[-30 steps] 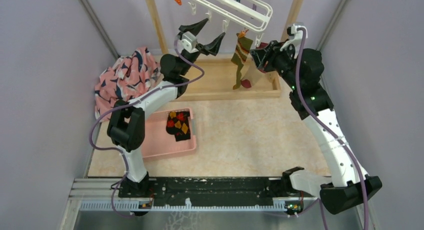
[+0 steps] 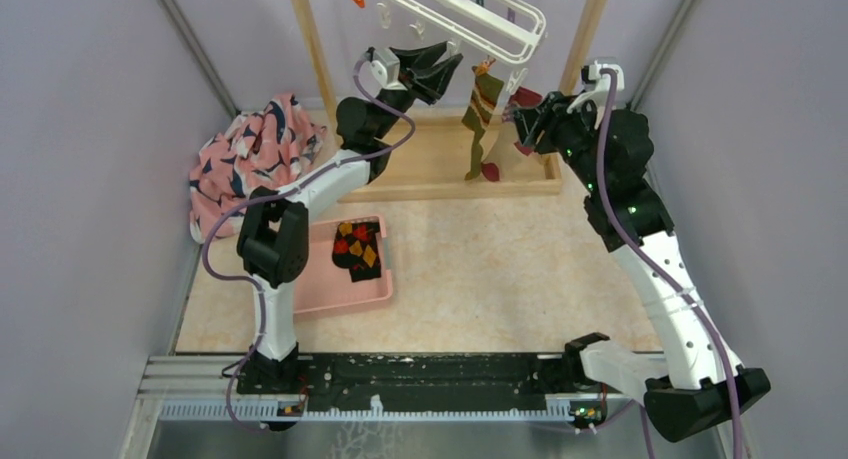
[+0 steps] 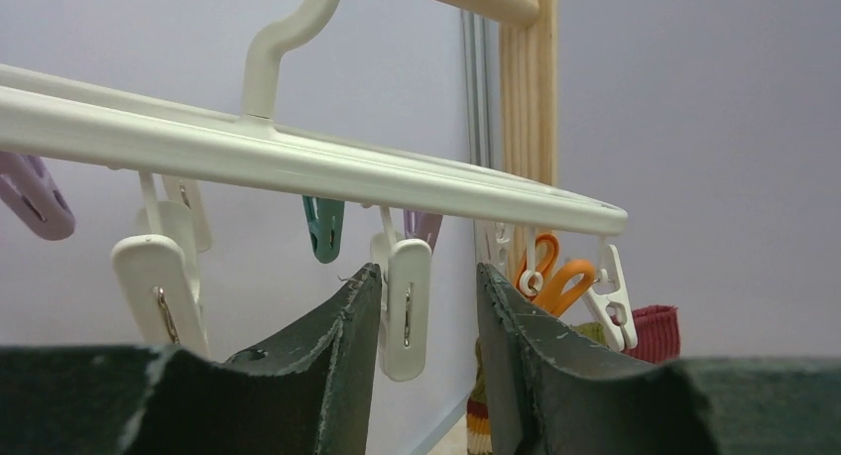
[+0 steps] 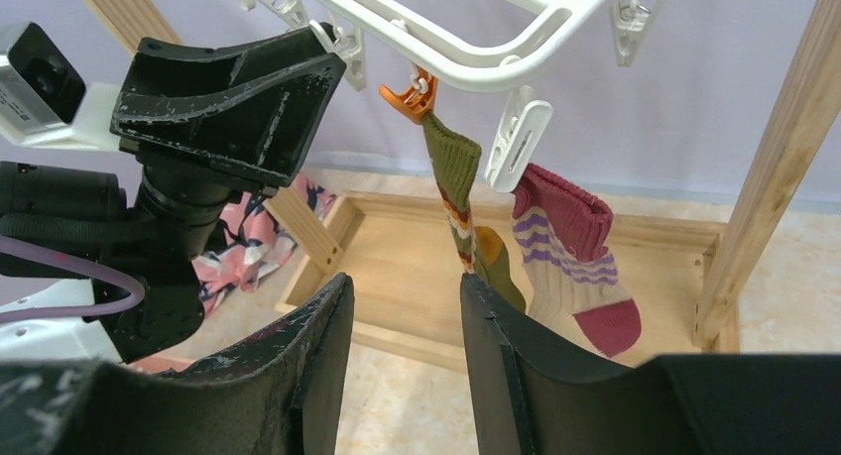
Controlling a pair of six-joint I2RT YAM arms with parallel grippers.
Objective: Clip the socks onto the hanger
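The white hanger (image 2: 470, 24) has dangling clips. A green striped sock (image 4: 452, 172) hangs under an orange clip (image 4: 415, 98). A red-cuffed lilac striped sock (image 4: 570, 262) hangs at its right, partly behind a white clip (image 4: 521, 138); its attachment is unclear. My left gripper is part open around a white clip (image 3: 405, 311) at the hanger's front rail. My right gripper is part open, facing the socks from the front right, nothing between its fingertips. A dark argyle sock (image 2: 356, 249) lies in the pink bin.
The wooden frame (image 2: 585, 29) stands around the hanger over a wooden base (image 2: 410, 184). Patterned pink fabric (image 2: 240, 164) lies at the left. The tabletop (image 2: 470, 269) is clear in front of the base.
My left gripper has moved up and right to the white clip, its fingers closer together than before. My right gripper has moved slightly right and down compared with one second ago.
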